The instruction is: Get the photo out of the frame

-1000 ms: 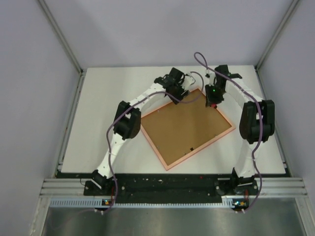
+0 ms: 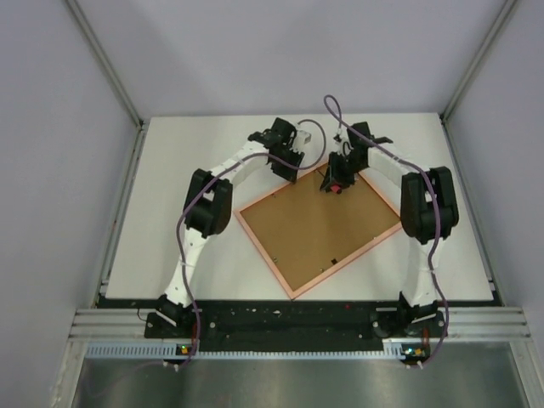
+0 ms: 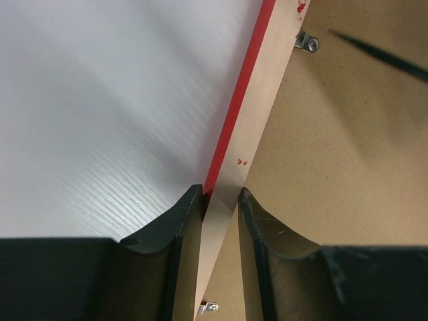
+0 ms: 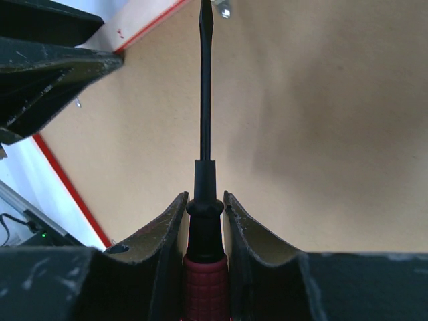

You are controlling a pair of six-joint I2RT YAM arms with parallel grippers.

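Note:
The picture frame lies back up on the table, its brown backing board [image 2: 331, 221] inside a pale wooden rim [image 3: 257, 100] with a red outer edge. My left gripper straddles the upper left rail, a finger close against each side; whether it pinches the rail I cannot tell. My right gripper is shut on a black screwdriver [image 4: 205, 100] with a red handle [image 4: 205, 287]. The screwdriver's tip points towards a small metal clip [image 4: 224, 8] at the rim. Another clip [image 3: 208, 307] sits along the left gripper's rail. The photo is hidden.
The white table [image 2: 170, 170] is clear to the left of the frame and at its lower right. Both grippers are close together at the frame's far side. A small black piece [image 2: 333, 262] sits on the backing near the lower right rail.
Both grippers have moved left and somewhat towards the near side, the right one still with the screwdriver. The frame has turned and shifted slightly, its near corner now a little lower and further right.

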